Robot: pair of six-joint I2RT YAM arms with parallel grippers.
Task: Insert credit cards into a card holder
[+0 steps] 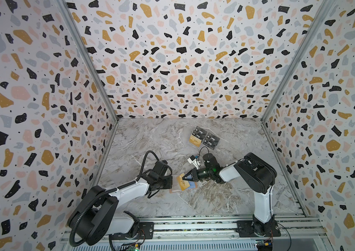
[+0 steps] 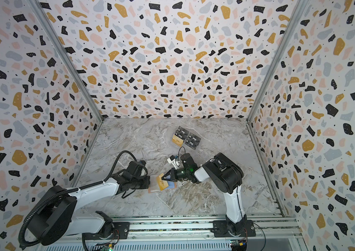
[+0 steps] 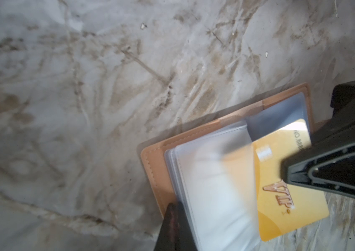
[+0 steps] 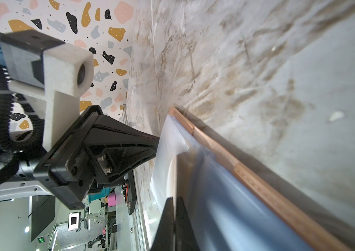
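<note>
The tan card holder [image 3: 154,167] lies open on the table, its clear sleeves [image 3: 215,188] spread over the left part. A gold VIP card is pinched in my right gripper, which is shut on it; edge-on, the card runs up between the fingers in the right wrist view. Its left side meets the sleeve's right edge, and a yellow tint shows through the plastic. How deep it sits inside cannot be told. At the sleeves' outer left edge my left gripper is shut, apparently with the thin plastic between its fingers.
Farther back on the table lie several black VIP cards [image 1: 212,138] and a gold card [image 1: 195,140] in a clear tray. The marble surface [image 1: 144,138] is otherwise free around the holder.
</note>
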